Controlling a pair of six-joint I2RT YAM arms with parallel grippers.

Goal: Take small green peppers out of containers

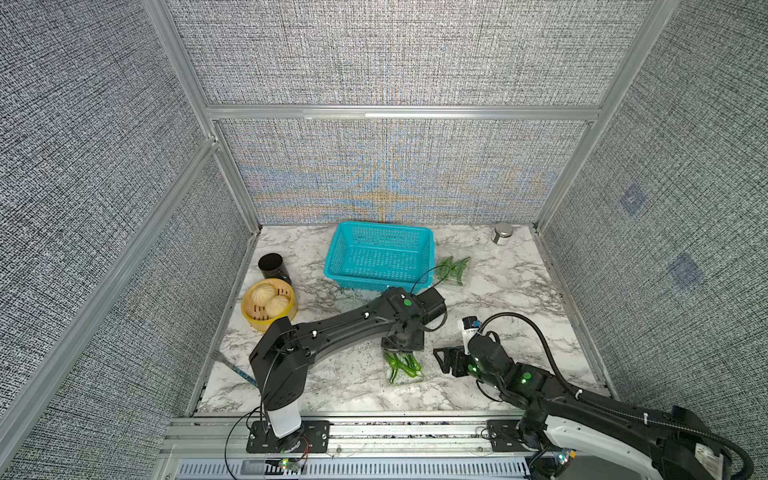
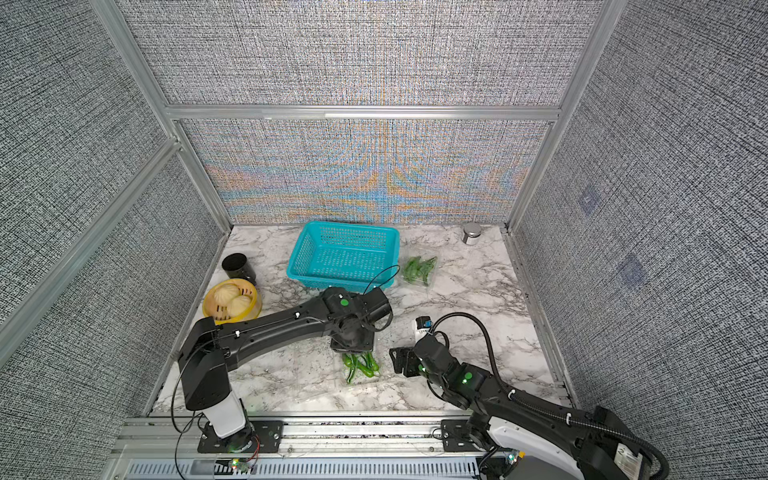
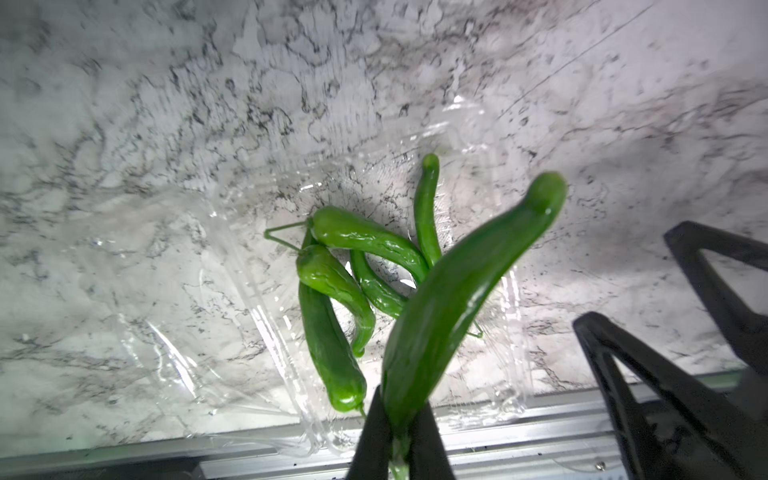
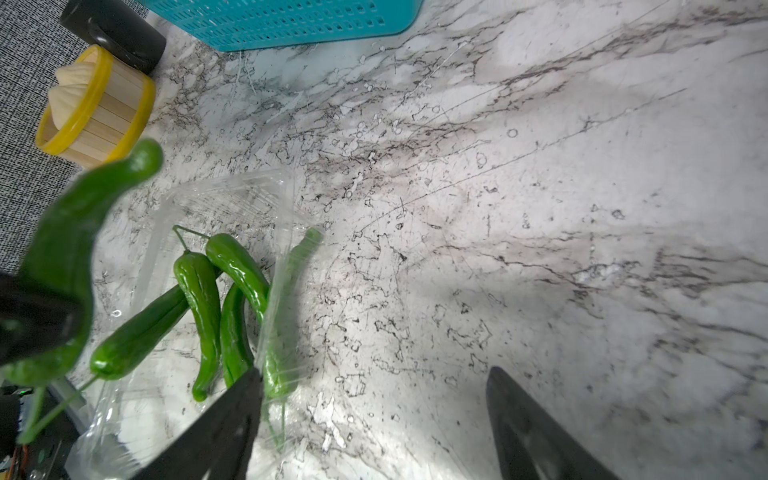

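Observation:
One long green pepper (image 3: 456,300) is pinched near its stem end by my left gripper, which is shut on it and raised above the clear plastic container (image 3: 520,344). Several other small green peppers (image 3: 332,344) lie crossed over one another inside that container. In the right wrist view the held pepper (image 4: 68,240) hangs at the left edge, clear of the container's wall. Nothing sits between the spread fingers of my right gripper, which is open to the right of the container, over bare marble.
A turquoise basket (image 1: 380,281) stands empty at the back. Another clear pack of green pods (image 1: 453,270) lies to its right. On the left are a steamer with buns (image 1: 248,313) and a black cup (image 1: 273,264). A small metal jar (image 1: 502,233) stands back right.

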